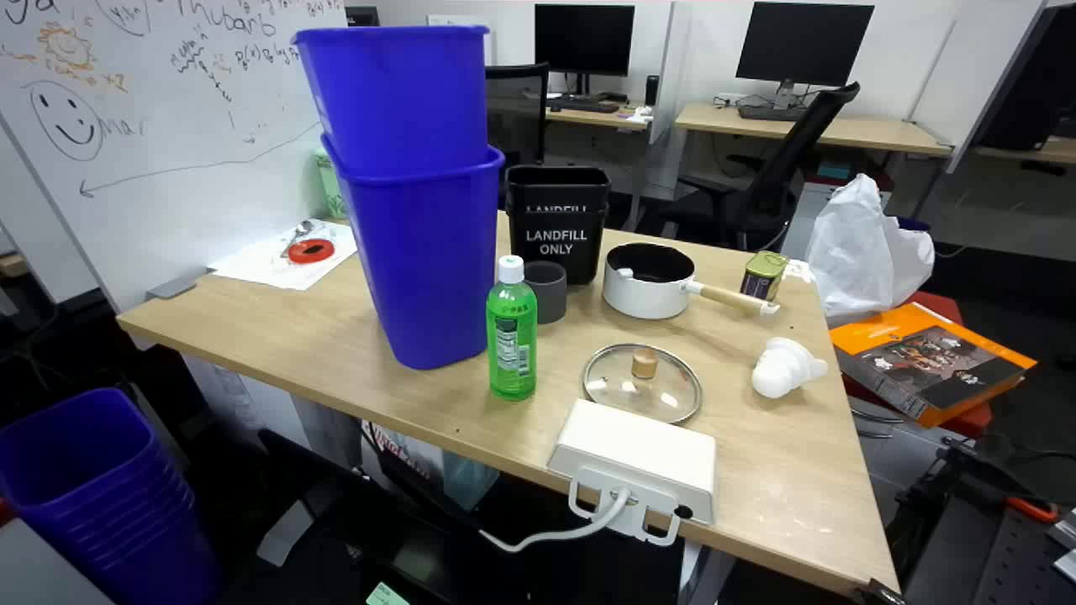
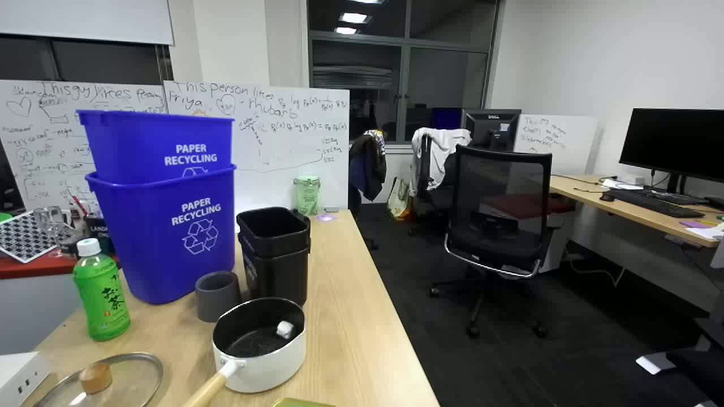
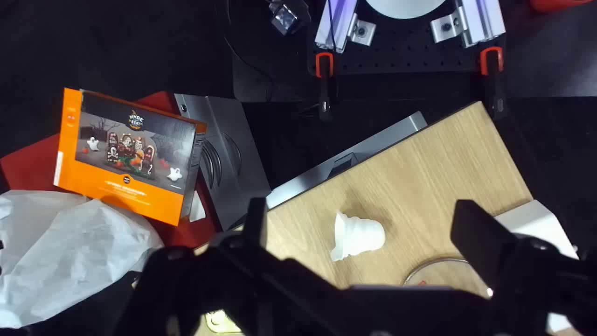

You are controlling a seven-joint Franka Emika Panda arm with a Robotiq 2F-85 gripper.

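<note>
In the wrist view my gripper is open, its dark fingers (image 3: 257,221) spread wide with nothing held. A white ribbed object (image 3: 358,236) shows in the gap between them, lying on the table below; exterior view 1 has this white object (image 1: 784,368) on its side near the right edge. A white saucepan (image 1: 646,298) with a wooden handle stands behind it, a small white piece (image 2: 285,329) inside. The glass lid (image 1: 646,395) with its wooden knob lies flat before the pan. Neither exterior view shows the gripper.
Stacked blue bins (image 1: 419,262), black bins (image 1: 556,230), a grey cup (image 1: 546,292) and a green bottle (image 1: 512,348) crowd the table's middle. A white box (image 1: 635,459) sits at the front edge, a small tin (image 1: 762,276) beside the pan handle. An orange box (image 1: 923,358) lies off the table.
</note>
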